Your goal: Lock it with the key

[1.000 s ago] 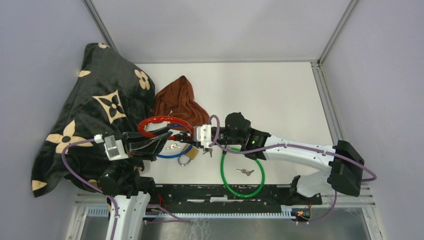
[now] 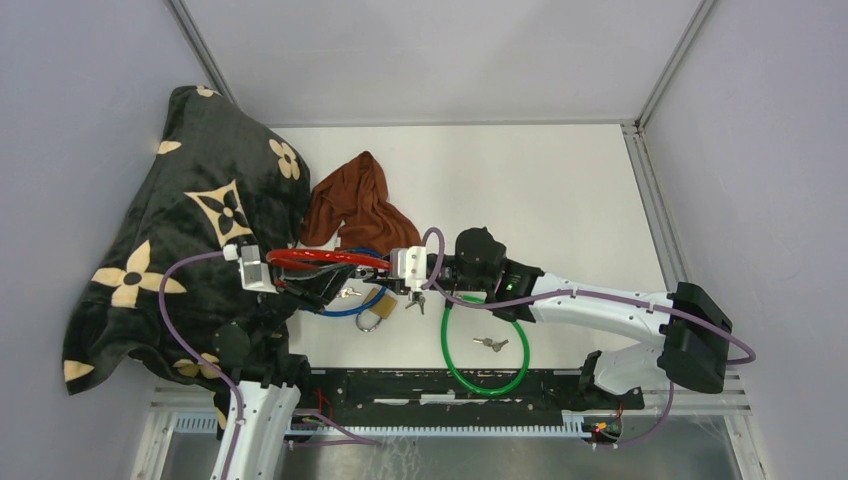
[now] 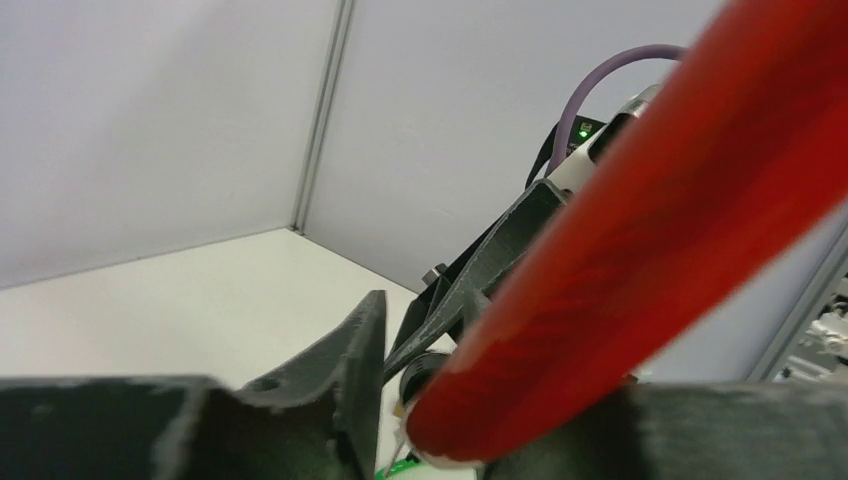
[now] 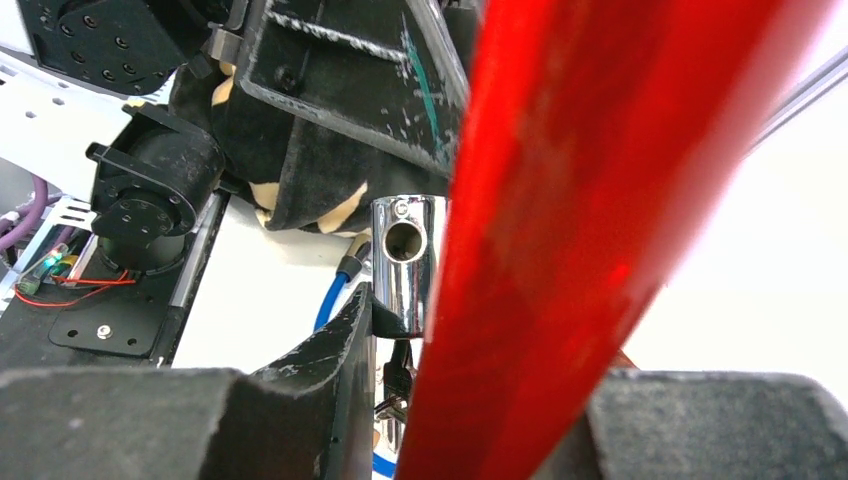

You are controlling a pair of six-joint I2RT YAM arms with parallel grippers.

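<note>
A red cable lock (image 2: 315, 258) is held up between my two grippers, which nearly meet over the table. In the left wrist view its end lies between the fingers of my left gripper. In the right wrist view its red body rises from between the fingers of my right gripper, beside a chrome lock cylinder (image 4: 403, 300) with a round hole. Whether either gripper is fully closed on it is hard to tell. On the table are loose keys (image 2: 492, 343) and a brass padlock (image 2: 381, 306).
A blue cable lock (image 2: 340, 313) and a green one (image 2: 450, 360) lie on the table. A brown cloth (image 2: 355, 200) is behind; a patterned dark blanket (image 2: 170, 250) fills the left. The back right of the table is clear.
My left gripper has turned and moved toward the back in the top view, and the red loop has flattened and tilted. The right arm has shifted only slightly.
</note>
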